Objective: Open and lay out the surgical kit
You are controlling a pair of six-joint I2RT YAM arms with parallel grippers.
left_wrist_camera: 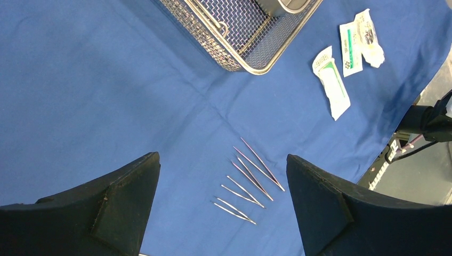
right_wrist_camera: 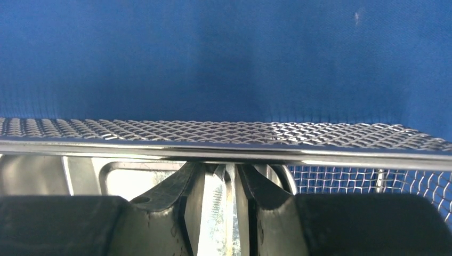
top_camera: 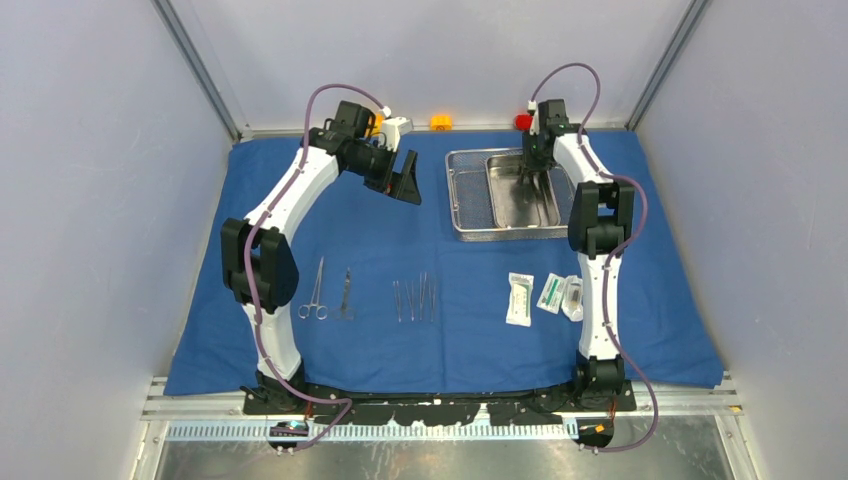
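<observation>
A wire mesh basket [top_camera: 472,234] holds a steel tray [top_camera: 512,205] with long items inside. My right gripper [top_camera: 530,163] is down at the tray's far end, its fingers part open near a long metal piece; whether they grip it is unclear. My left gripper [top_camera: 397,178] stands open and empty above the cloth, left of the basket. Scissors [top_camera: 316,300], a second instrument [top_camera: 346,300] and several thin instruments [left_wrist_camera: 248,170] lie on the blue cloth.
Three packets lie below the basket: a long one [top_camera: 520,298], a small one [top_camera: 550,293] and a clear one [top_camera: 573,298]. The cloth's upper left is largely clear.
</observation>
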